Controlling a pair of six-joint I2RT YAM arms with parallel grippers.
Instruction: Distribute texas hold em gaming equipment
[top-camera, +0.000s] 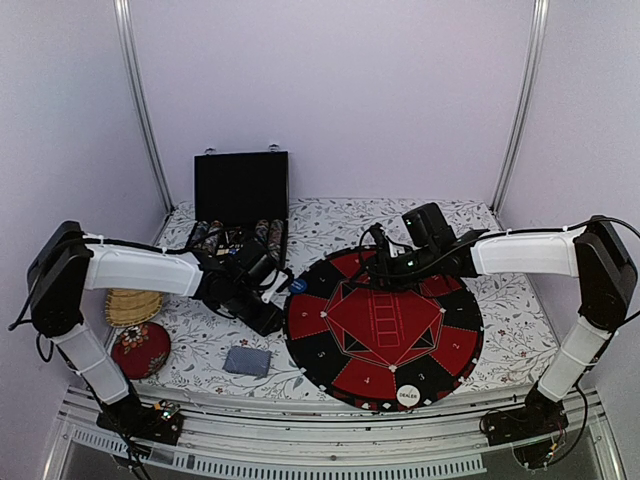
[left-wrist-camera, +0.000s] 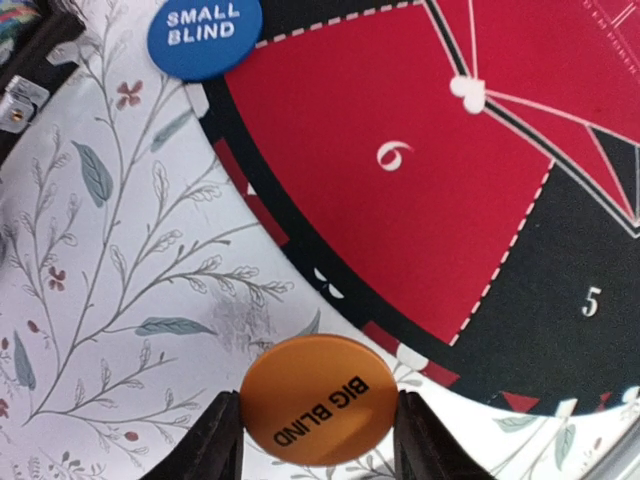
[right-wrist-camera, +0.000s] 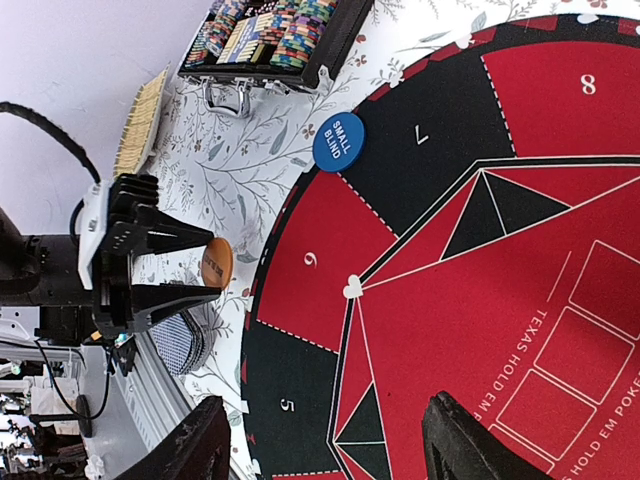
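Note:
My left gripper is shut on the orange BIG BLIND disc, held beside the mat's left edge near segments 5 and 6. The blue SMALL BLIND disc lies on the rim of the round red-black mat by segments 6 and 7. The white DEALER disc lies at the mat's front edge. My right gripper is over the mat's back part; in its wrist view its fingers stand apart at the bottom edge, and anything held between them is not visible.
An open chip case stands back left. Woven baskets, a red round cushion-like item and a grey cloth-like item lie left and front left. Patterned table is clear right of the mat.

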